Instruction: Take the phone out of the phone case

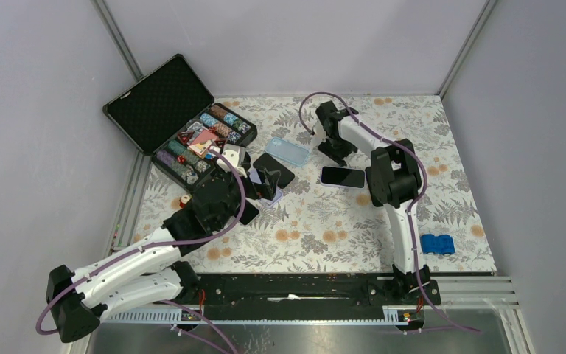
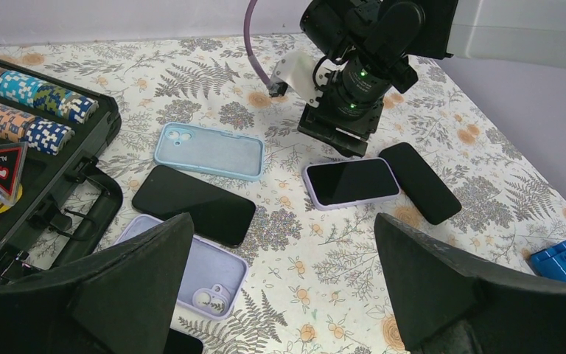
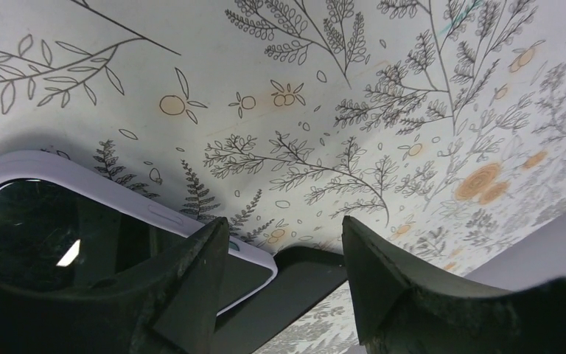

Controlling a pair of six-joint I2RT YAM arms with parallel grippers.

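A phone with a black screen (image 1: 344, 177) sits inside a lavender case (image 2: 315, 198) on the table. My right gripper (image 1: 333, 153) is just beyond the far edge of that case, its fingers apart with nothing held. One of its fingers (image 3: 203, 273) overlaps the case's edge in the right wrist view; whether it touches cannot be told. To the left, my left gripper stands open and empty, above the table near an empty lavender case (image 2: 217, 276).
A clear blue case (image 1: 289, 151) and a black phone (image 2: 191, 203) lie left of centre. Right of the cased phone is another dark phone (image 2: 421, 182). An open chip case (image 1: 162, 103) fills the back left; a blue block (image 1: 438, 244) lies front right.
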